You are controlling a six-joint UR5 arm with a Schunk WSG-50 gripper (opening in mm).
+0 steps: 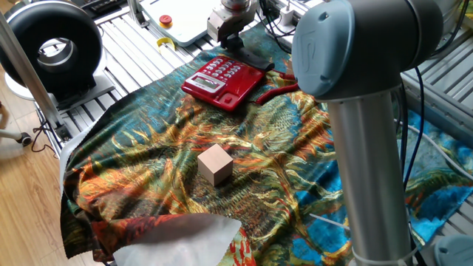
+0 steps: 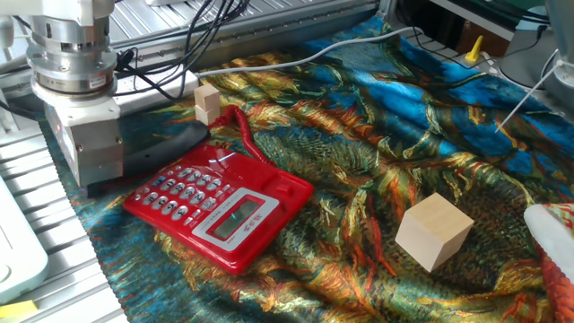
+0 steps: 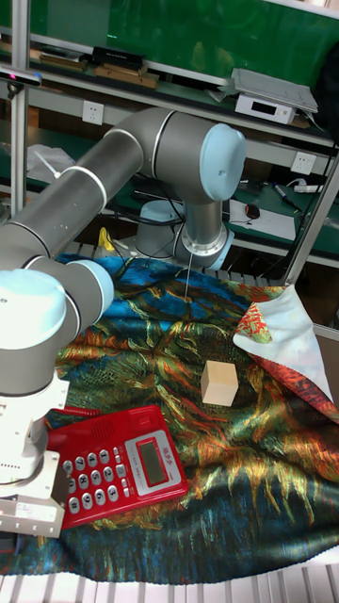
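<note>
A red desk telephone [image 2: 220, 211] with silver keys and a small display lies on the patterned cloth. Along its back edge is a long dark curved piece [image 2: 166, 152], apparently the handset, close to where the red coiled cord [image 2: 244, 135] ends. My gripper [image 2: 88, 182] is low over the far end of that piece, beside the keypad side of the telephone. Its fingers are hidden in every view, so neither their opening nor any hold shows. In the third exterior view the gripper [image 3: 30, 517] overlaps the telephone's left side.
A wooden cube [image 1: 215, 164] stands alone on the cloth [image 1: 140, 177], and small wooden blocks [image 2: 207, 104] stand behind the cord. The cloth is folded over at one corner [image 3: 286, 336]. Cables run behind the gripper. Open cloth lies around the cube.
</note>
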